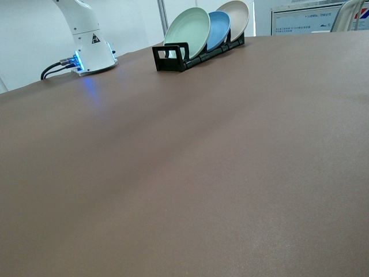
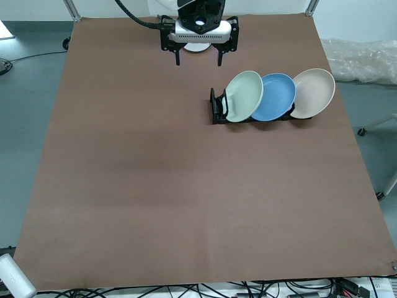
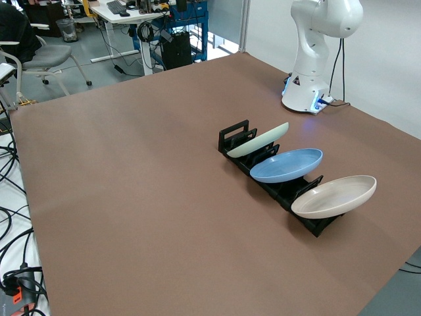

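Note:
My gripper (image 2: pixel 198 59) hangs at the back of the table in the camera left view, behind and left of a black dish rack, open with nothing visible between its two black fingers. The rack (image 1: pixel 170 64) holds a pale green plate (image 2: pixel 242 96), a blue plate (image 2: pixel 273 97) and a cream plate (image 2: pixel 314 94), standing on edge and leaning, seen also in the camera right view. The gripper is out of frame in the camera top and right views; only the white arm (image 3: pixel 304 79) shows in the right one.
The brown table (image 2: pixel 186 192) is bare in front of the rack and to its left. Cables and hardware run along the table's near edge, with a white cylinder (image 2: pixel 15 276) at the bottom left. The white wall stands close behind the arm.

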